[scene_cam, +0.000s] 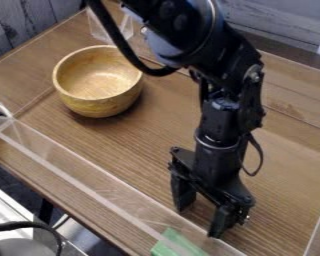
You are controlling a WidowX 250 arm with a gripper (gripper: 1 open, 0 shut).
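Note:
The black gripper [200, 210] hangs low over the front right of the wooden table, its fingers reaching down to the tabletop near the clear front strip. The two fingertips stand apart; anything between them is too dark to make out. A wooden bowl [96, 98] sits at the back left, well away from the gripper.
A clear container [108, 26] stands at the back, partly cut off. A transparent barrier [83, 185] runs along the front edge, with a green piece [176, 243] at the bottom. The tabletop between bowl and gripper is bare.

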